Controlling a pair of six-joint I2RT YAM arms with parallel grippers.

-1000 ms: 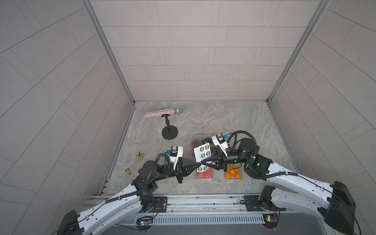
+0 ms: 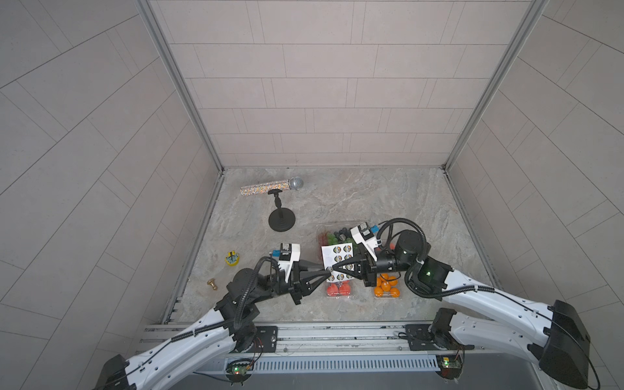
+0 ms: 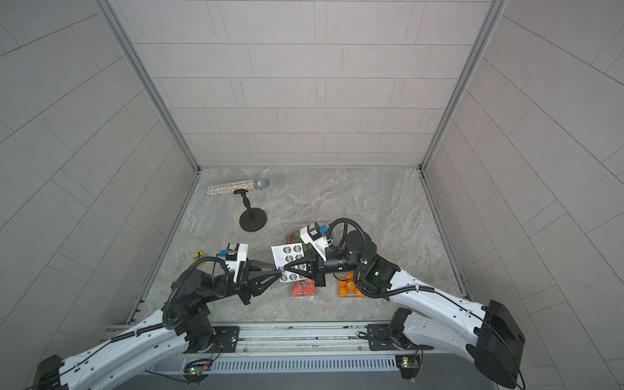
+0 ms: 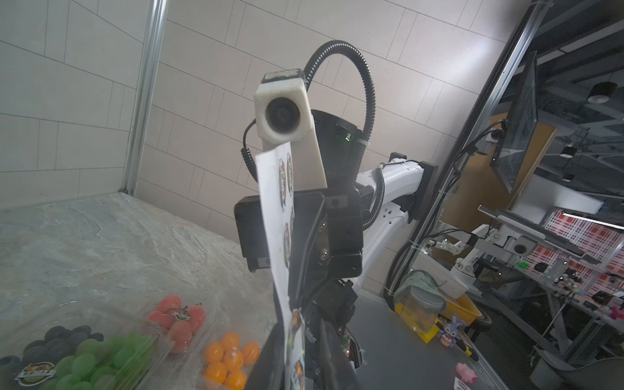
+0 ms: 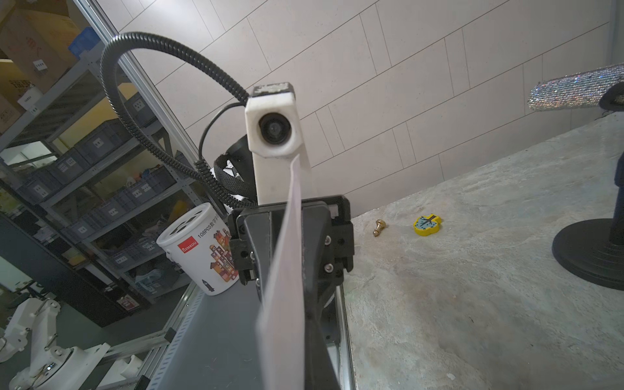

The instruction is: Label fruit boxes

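Note:
A white sticker sheet (image 2: 337, 253) with round labels hangs upright over the fruit boxes, pinched in my shut right gripper (image 2: 334, 266). My left gripper (image 2: 328, 273) meets the sheet near the right fingertips; the left wrist view shows the sheet edge-on between its fingers, whose hold is unclear. Below are a box of red fruit (image 3: 303, 288), a box of oranges (image 3: 349, 286) and, in the left wrist view, a divided box with green (image 4: 97, 357) and dark fruit, bearing a label (image 4: 35, 373). Another red box (image 4: 175, 318) carries a label too.
A black stand (image 2: 281, 219) and sparkly microphone (image 2: 264, 188) lie at the back left, with a small yellow toy (image 2: 232, 258) and brass piece (image 2: 212, 283) at the left. The back right of the counter is clear.
My left gripper has shifted slightly left, and the sheet has turned a little straighter. The right arm has barely moved.

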